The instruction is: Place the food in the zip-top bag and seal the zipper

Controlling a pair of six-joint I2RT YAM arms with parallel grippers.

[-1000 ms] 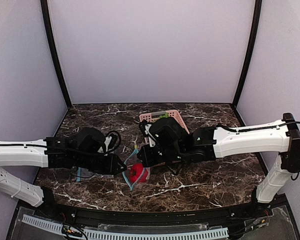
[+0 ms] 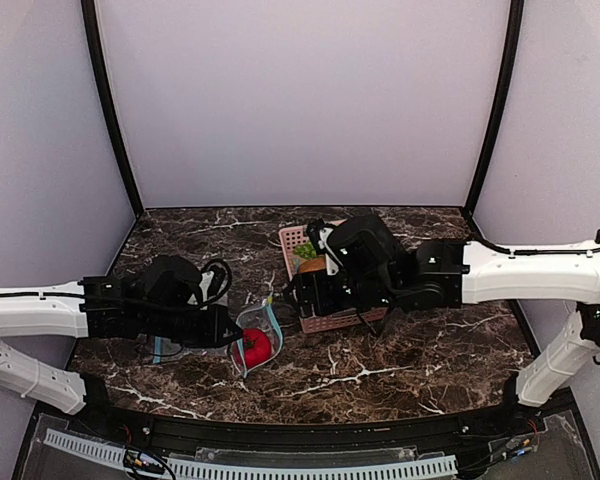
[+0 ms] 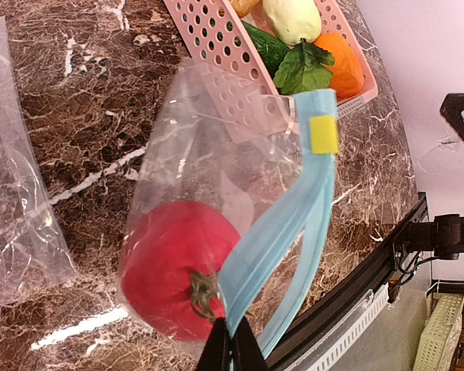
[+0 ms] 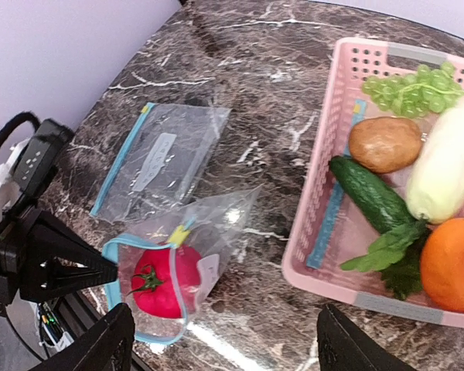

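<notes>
A clear zip top bag [image 3: 178, 154] with a blue zipper rim [image 3: 274, 232] and a yellow tab [image 3: 323, 134] stands with its mouth spread. Inside it rests a red tomato, seen through the plastic in the left wrist view. My left gripper is shut on the bag's blue rim, its dark fingertips pinching one side of the mouth. To the right of the bag, my right gripper hangs above the table, open and empty, its two dark fingers [image 4: 100, 344] wide apart. The bag's mouth lies above its left finger in the right wrist view.
A pink basket [image 4: 309, 209] stands right of the bag, holding green grapes [image 4: 414, 91], a potato [image 4: 385, 144], a cucumber [image 4: 371, 193], a white vegetable [image 4: 442, 166] and an orange item [image 4: 452, 263]. Another flat bag [image 4: 158, 158] lies beyond. Marble tabletop between is bare.
My right gripper has moved away from the bag, rightward and back toward the basket. The left gripper, bag and tomato have shifted slightly left.
</notes>
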